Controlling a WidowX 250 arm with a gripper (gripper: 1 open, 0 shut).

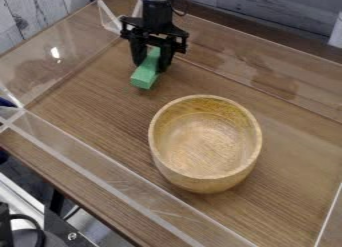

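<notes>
My black gripper (154, 46) reaches down from the top centre of the camera view, shut on a green object (146, 75) that hangs tilted below it, over the wooden surface. The fingertips are partly hidden against the object. In front and to the right stands a large, pale tan round bowl (206, 141), with nothing visible inside it.
The wooden surface (87, 121) is mostly clear around the bowl and to the right. A clear plastic edge runs along the left side. Black cables lie at the lower left corner.
</notes>
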